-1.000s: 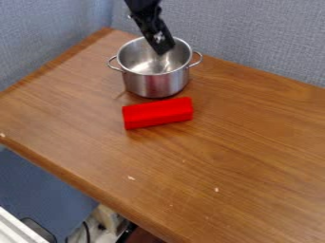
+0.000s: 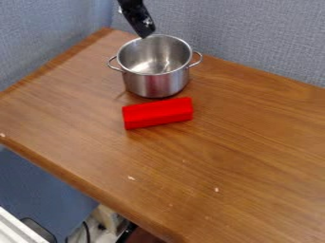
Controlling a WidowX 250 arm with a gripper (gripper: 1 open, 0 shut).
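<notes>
A steel pot (image 2: pixel 154 78) with two side handles stands near the back left of the wooden table. A red block (image 2: pixel 158 113) lies on its side just in front of it. The black gripper (image 2: pixel 141 26) is at the top edge of the view, above and behind the pot's rim, mostly out of frame; whether it is open or shut is unclear.
The right and front of the table are clear. Grey padded walls stand along the back and left. Beyond the table's front left edge are the floor and some cables.
The gripper is higher and slightly further left than a second ago, away from over the pot's interior. The pot and red block look unmoved.
</notes>
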